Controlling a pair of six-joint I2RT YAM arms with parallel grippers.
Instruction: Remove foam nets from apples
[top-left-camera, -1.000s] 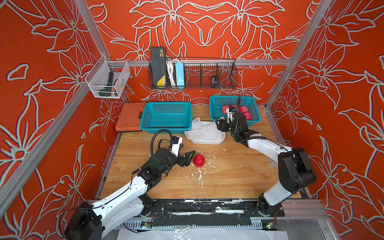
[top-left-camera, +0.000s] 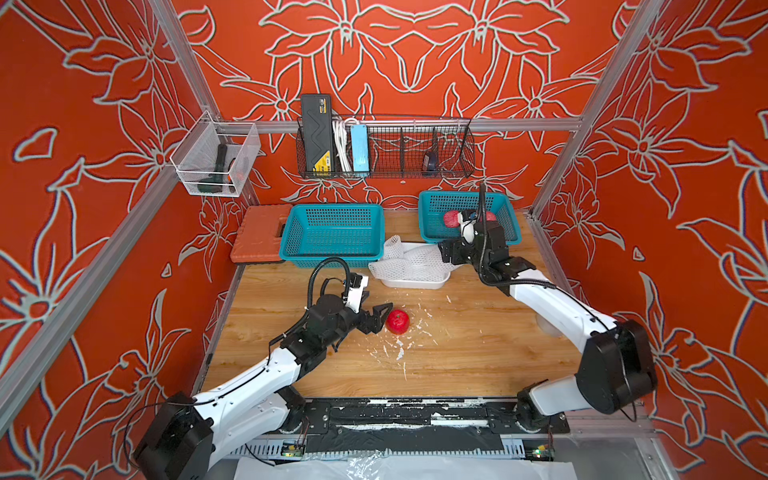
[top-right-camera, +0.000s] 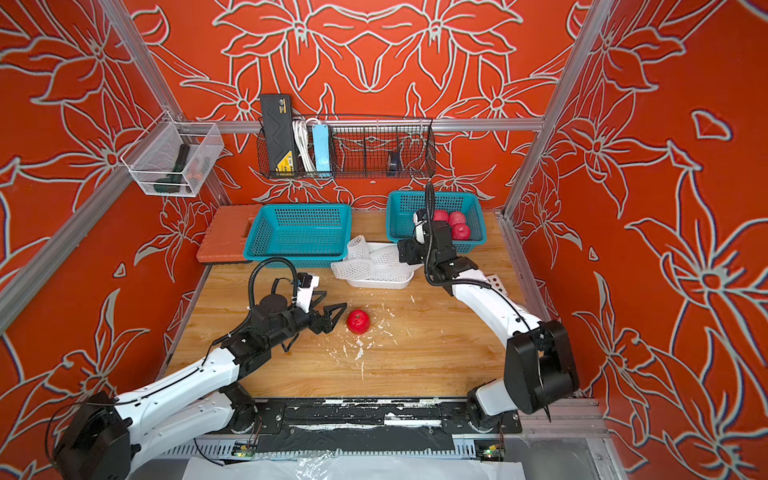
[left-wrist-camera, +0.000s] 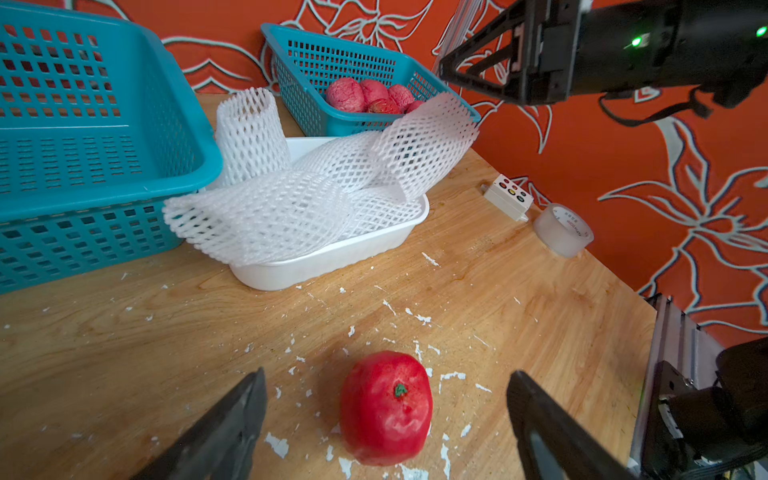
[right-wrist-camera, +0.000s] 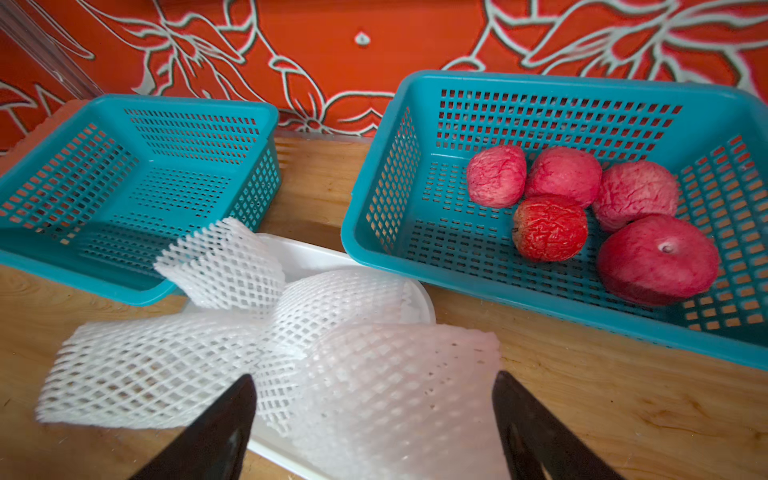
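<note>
A bare red apple (left-wrist-camera: 385, 406) sits on the wooden table among white flecks, just beyond the open fingers of my left gripper (top-left-camera: 376, 318). My right gripper (top-left-camera: 452, 251) is open above the white foam nets (right-wrist-camera: 384, 400), which are heaped on a white tray (left-wrist-camera: 280, 276) with nothing visibly held. Several wrinkled pink and red apples (right-wrist-camera: 656, 260) lie in the right teal basket (right-wrist-camera: 480, 280), with no nets visible on them.
An empty teal basket (top-left-camera: 331, 234) stands at the back left beside an orange case (top-left-camera: 252, 236). A tape roll (left-wrist-camera: 563, 230) and a small white box (left-wrist-camera: 507, 197) lie at the right edge. The front table is mostly clear.
My right arm has shifted slightly right and toward the front, its gripper staying near the nets. The left arm and the apple are nearly still.
</note>
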